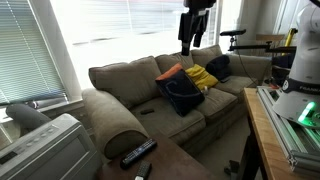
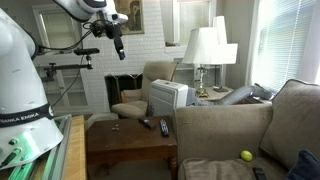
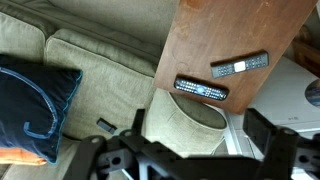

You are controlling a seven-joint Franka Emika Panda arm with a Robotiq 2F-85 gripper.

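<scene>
My gripper hangs high in the air with its fingers open and nothing between them. In the wrist view, two dark remotes lie on the brown wooden table below: a black remote [image 3: 201, 88] near the sofa arm, and a greyer remote [image 3: 240, 65] beside it. A smaller dark object [image 3: 106, 126], perhaps another remote, rests on the sofa seat. The gripper [image 1: 192, 44] appears against the sofa and window in exterior view 1, well above everything. The black remote [image 1: 138, 152] shows there at the table's edge.
The beige sofa [image 1: 115, 112] borders the table [image 2: 120, 148]. It holds a dark blue pillow [image 1: 180, 90], an orange pillow [image 3: 20, 156] and a yellow pillow [image 1: 203, 76]. A yellow-green ball [image 2: 246, 155] lies on the seat. A white boxy appliance [image 2: 167, 97] stands behind the table, whose front part is clear.
</scene>
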